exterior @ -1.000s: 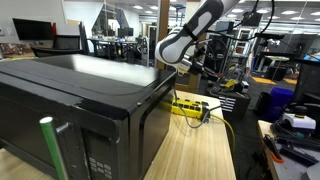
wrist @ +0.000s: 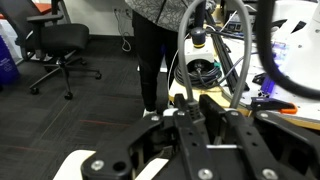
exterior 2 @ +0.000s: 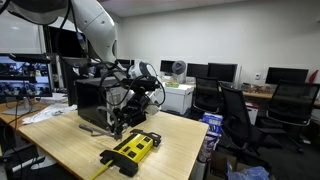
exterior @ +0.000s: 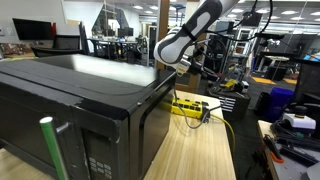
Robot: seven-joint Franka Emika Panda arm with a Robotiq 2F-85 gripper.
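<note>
A grey loop of cable or thin tube arches up from the fingers in the wrist view. My gripper looks shut on it, though dark parts hide the exact contact. In the second exterior view, the black gripper is above the table, behind a yellow power strip or similar device. The same yellow device lies past the black microwave-like box in the first exterior view, with a thin cord running near it.
The wooden table has free room to the right of the yellow device. The black box fills the table's near left in the first exterior view. A person in dark trousers stands beyond the gripper in the wrist view, beside a coiled black cable.
</note>
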